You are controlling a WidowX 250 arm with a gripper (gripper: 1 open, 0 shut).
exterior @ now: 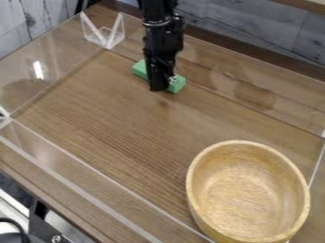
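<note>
The black gripper [160, 76] reaches down from the top of the view onto a green block [174, 84] lying on the wooden table. Its tips are over the left middle of the block and partly cover it. The fingers look close together; whether anything is between them is too small to tell.
A cream oval bowl [248, 200] fills the lower right of the table. A clear plastic object [102, 30] stands at the back left. The middle of the table is bare, with a wall along the back.
</note>
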